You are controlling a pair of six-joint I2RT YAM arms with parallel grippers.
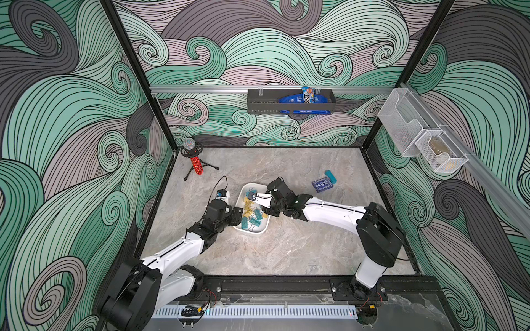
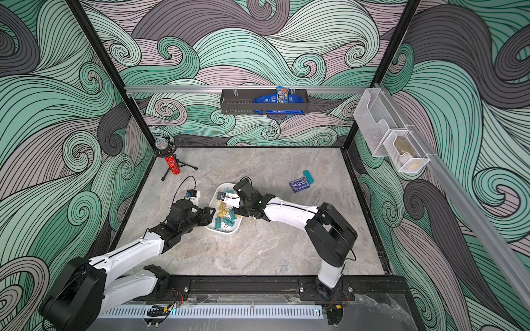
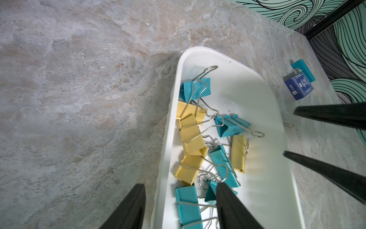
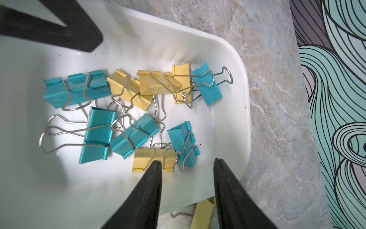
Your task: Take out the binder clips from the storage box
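The white storage box [image 3: 165, 156] stands at the middle left of the table, holding several teal and yellow binder clips. One teal clip [image 3: 194, 89] sits at its far corner; a yellow clip [image 4: 154, 158] and a teal clip [image 4: 183, 143] lie near the right wall. My left gripper is at the box's left side, fingers spread with nothing between them. Over the right side is my right gripper, also spread and empty, above the wall. A yellow clip [image 4: 202, 214] rests outside the box, partly hidden by the rim and a finger.
A blue card box [image 1: 322, 184] and a teal object [image 1: 330, 176] lie at the back right. The red microphone [image 1: 197, 164] stands on a tripod at the back left. Bare table surrounds the box toward the front and right.
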